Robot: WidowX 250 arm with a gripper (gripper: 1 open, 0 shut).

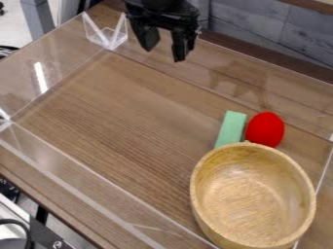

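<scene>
My black gripper [166, 44] hangs at the top centre of the camera view, above the back of the wooden table, open and apart from the objects. A red rounded object [264, 129] lies at the right, just beside a pale green bar [231, 130]. A large tan round bowl [252, 231] sits at the lower right, in front of both.
A clear, crumpled-looking item [107, 32] stands at the back left. The middle and left of the table [117, 126] are bare. A dark panel edges the back, and cables show at the lower left corner.
</scene>
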